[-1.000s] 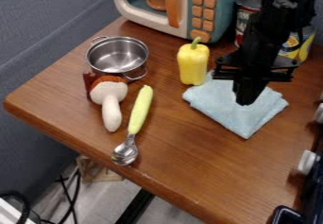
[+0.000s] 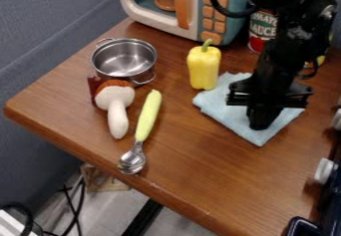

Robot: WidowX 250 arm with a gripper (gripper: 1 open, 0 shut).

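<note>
My black gripper (image 2: 262,106) is down on a folded light-blue cloth (image 2: 224,107) on the right part of the wooden table (image 2: 186,190). Its fingertips are dark and overlap, so whether they are open or shut on the cloth cannot be told.
A yellow pepper (image 2: 204,68) stands left of the cloth. A steel pot (image 2: 124,58), toy mushroom (image 2: 116,106) and yellow-handled scoop (image 2: 147,120) are on the left. A toy microwave (image 2: 178,3) and red can (image 2: 261,31) stand behind. The front table is clear.
My gripper has moved down onto the cloth.
</note>
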